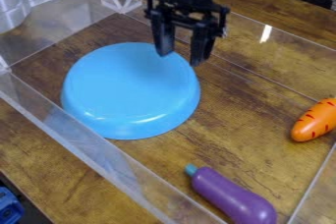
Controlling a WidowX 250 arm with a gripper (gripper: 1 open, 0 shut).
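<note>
My gripper (183, 39) hangs over the back edge of a blue round disc (129, 92), its two dark fingers apart with nothing seen between them. A toy carrot (313, 119) lies at the right of the wooden surface. A purple toy eggplant (230, 194) lies at the front right.
Clear plastic walls (79, 159) border the wooden floor (243, 110). A blue object (7, 209) sits outside at the lower left. Bare wood is free in the middle right and at the back left.
</note>
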